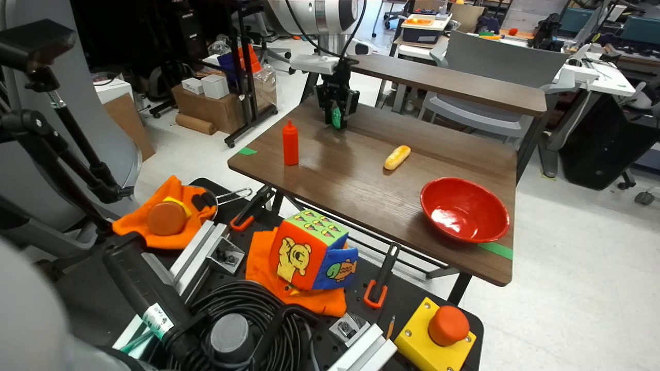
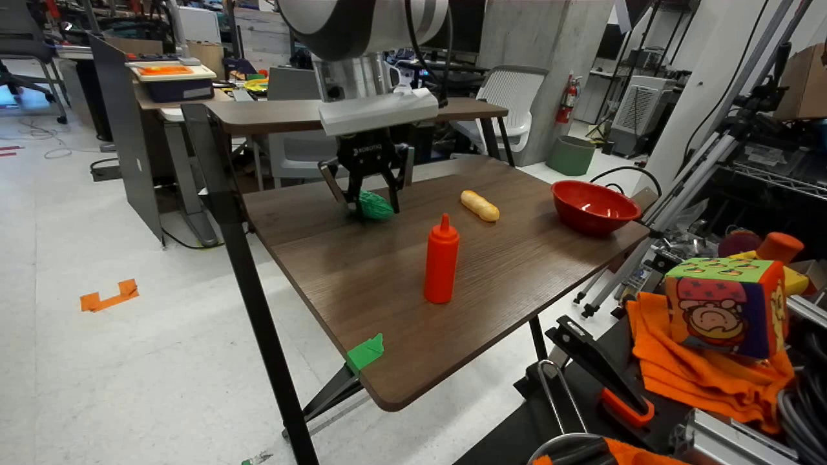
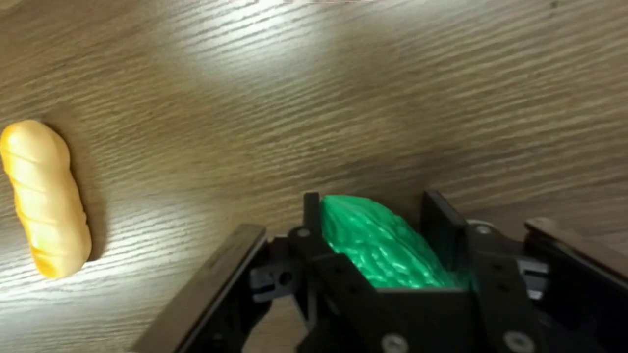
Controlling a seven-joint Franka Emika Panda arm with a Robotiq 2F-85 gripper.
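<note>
A green, bumpy, oval object (image 3: 377,244) rests on the brown table between the fingers of my gripper. In the wrist view the left finger (image 3: 312,214) lies against its side, while a narrow gap shows beside the right fingertip. The fingers stand partly open around it, with no firm hold visible. Exterior view 2 has the gripper (image 2: 375,210) low over the table's far left part, the green object (image 2: 376,205) between its fingers. Some of the object's near end is hidden by the gripper.
A red squeeze bottle (image 1: 290,143) stands upright near the gripper. A yellow bread-like piece (image 1: 397,157) lies mid-table, and an empty red bowl (image 1: 464,210) sits at the opposite end. Behind runs a raised brown shelf (image 1: 451,81). Bare tabletop separates these things.
</note>
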